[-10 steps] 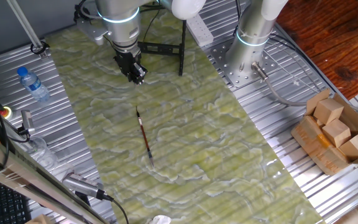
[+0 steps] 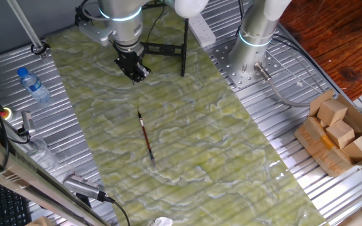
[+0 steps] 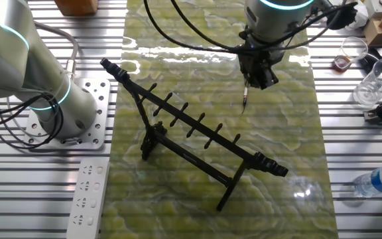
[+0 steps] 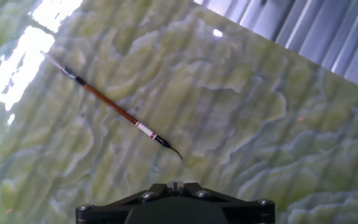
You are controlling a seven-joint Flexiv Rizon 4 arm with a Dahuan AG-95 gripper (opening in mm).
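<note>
A brush (image 2: pixel 146 138) with a brown handle lies flat on the green marbled mat (image 2: pixel 200 157), its dark tip toward the arm. The wrist view shows the brush (image 4: pixel 114 106) slanting across the mat, its curved tip a short way ahead of my gripper. The two fingers meet there, with nothing visible between them. My gripper (image 2: pixel 141 76) is above the mat, apart from the brush, beside a black rack (image 3: pixel 191 126) with pegs along its bar. Most of that rack is hidden behind the arm in exterior view 1.
A cardboard box (image 2: pixel 322 150) of wooden blocks stands at the right. On the left are a water bottle (image 2: pixel 34 85) and clear cups (image 2: pixel 41 154). A power strip (image 3: pixel 87 199) lies by the robot base (image 3: pixel 78 119). Much of the mat around the brush is clear.
Over the last second my gripper has turned and shifted slightly at the end of the arm. The brush and the rack stay where they were.
</note>
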